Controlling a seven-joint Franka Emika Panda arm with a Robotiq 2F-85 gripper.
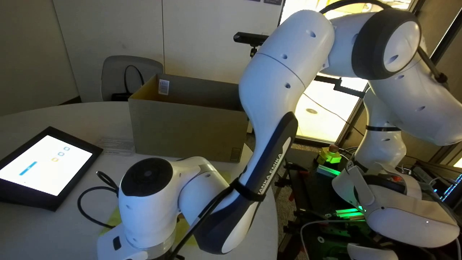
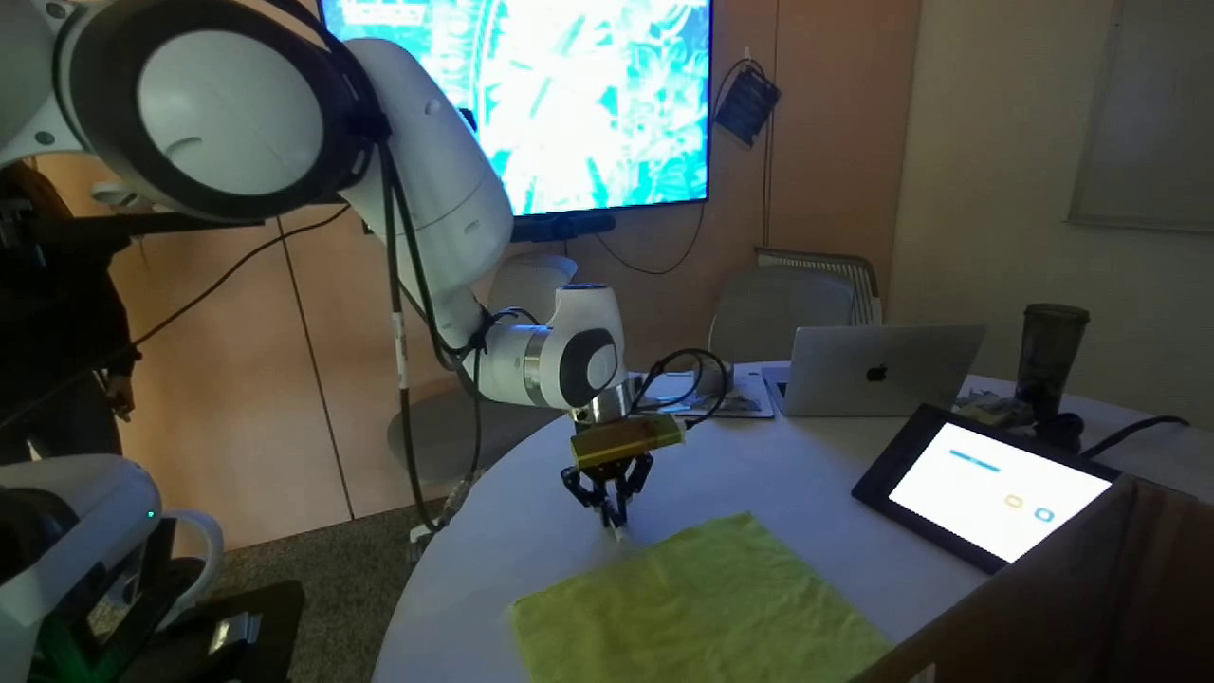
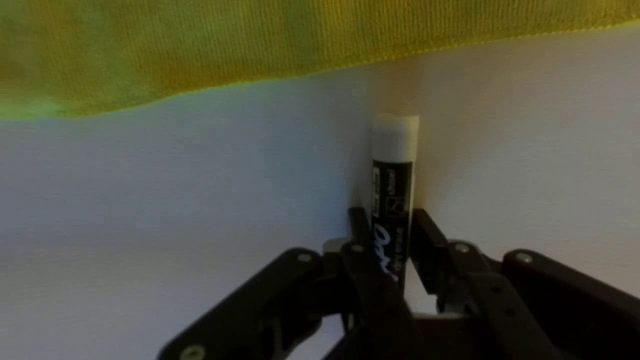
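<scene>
Between the fingers of my gripper is a dry-erase marker (image 3: 394, 186), black-labelled with a whitish end, and the fingers are shut on it. In the wrist view the marker's pale end points toward a yellow-green cloth (image 3: 240, 42), with a strip of white table between them. From exterior view 2, the gripper (image 2: 615, 526) hangs fingers-down close over the table, just beside the far-left edge of the cloth (image 2: 694, 603). Whether the marker touches the table is hard to tell. Exterior view 1 has the gripper out of sight below the arm.
A large open cardboard box (image 1: 186, 130) stands at the table's far side in exterior view 1. The tablet (image 1: 47, 167) lies on the left. A laptop (image 2: 882, 370) and a dark cup (image 2: 1047, 359) stand at the back in exterior view 2. White table around the gripper is bare.
</scene>
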